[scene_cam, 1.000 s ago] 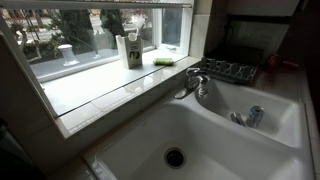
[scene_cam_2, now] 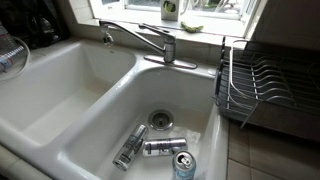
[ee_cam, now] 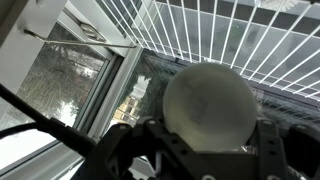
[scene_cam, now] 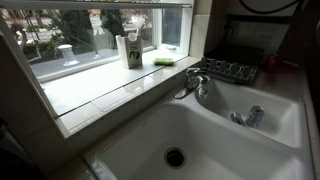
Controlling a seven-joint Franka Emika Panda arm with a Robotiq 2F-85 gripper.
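Observation:
In the wrist view my gripper is shut on a round, pale grey object (ee_cam: 210, 100). Its flat circular face fills the space between the dark fingers; what it is cannot be told from here. Neither exterior view shows the gripper. Several cans lie in the right-hand sink basin, among them a silver can (scene_cam_2: 165, 147) near the drain and a blue-topped can (scene_cam_2: 184, 163) standing closer to the front.
White wire bars (ee_cam: 230, 30) and a window (ee_cam: 60, 75) surround the gripper. A faucet (scene_cam_2: 165, 42) rises behind the sink, with a dish rack (scene_cam_2: 265, 85) on its right. On the windowsill are a white carton (scene_cam: 130, 50) and a green item (scene_cam: 164, 61). The left basin (scene_cam_2: 60, 85) is empty.

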